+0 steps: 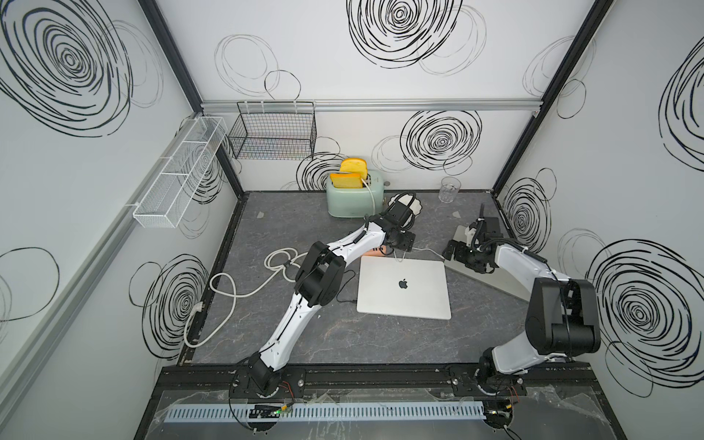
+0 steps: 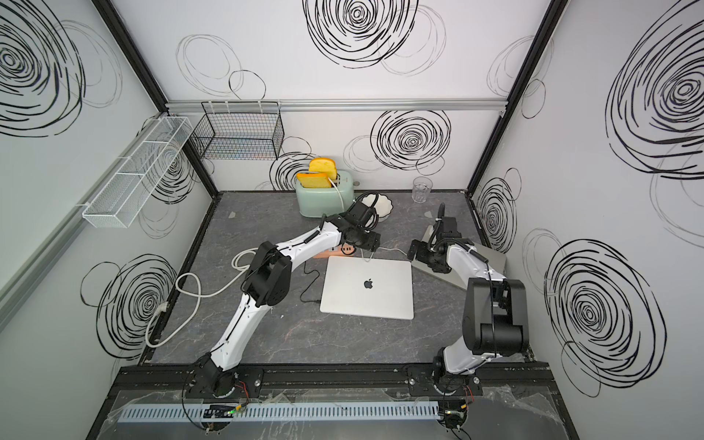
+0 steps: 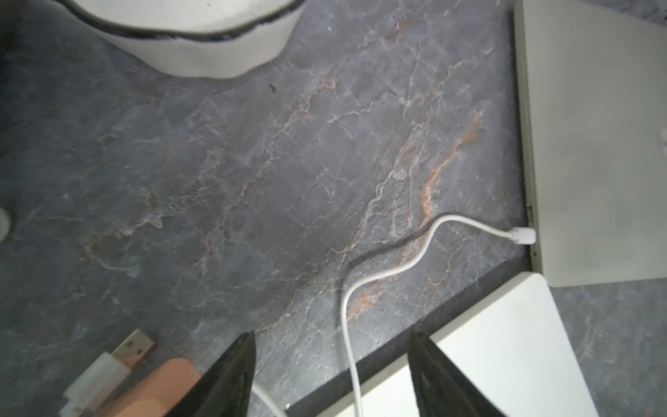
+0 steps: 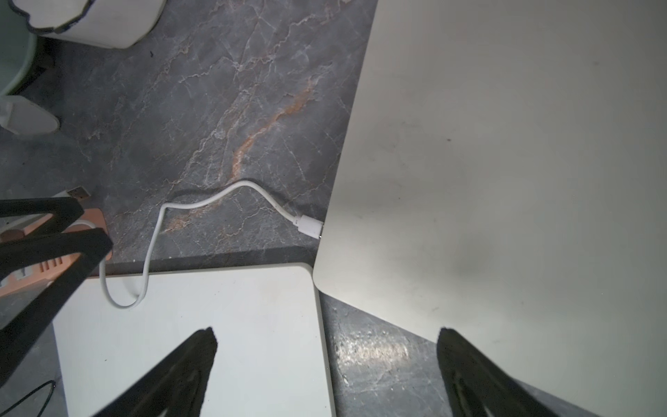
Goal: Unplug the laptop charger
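Note:
A white charger cable (image 3: 347, 312) runs across the dark table to a small white plug (image 3: 523, 235), which sits against the left edge of a grey laptop (image 3: 597, 173). In the right wrist view this plug (image 4: 310, 226) also touches the laptop's edge. My left gripper is open above the table, to the left of the plug, with nothing held; the cable passes below, between its fingers in that view. Over the grey laptop's left corner hovers my right gripper, wide open and empty.
A silver laptop (image 1: 403, 287) lies front centre, close to the grey one. Behind it is an orange power strip (image 4: 41, 257) with a USB plug (image 3: 104, 375) beside it. Further back stand a green toaster (image 1: 355, 199), a white bowl (image 3: 208, 41) and a glass (image 1: 449, 189).

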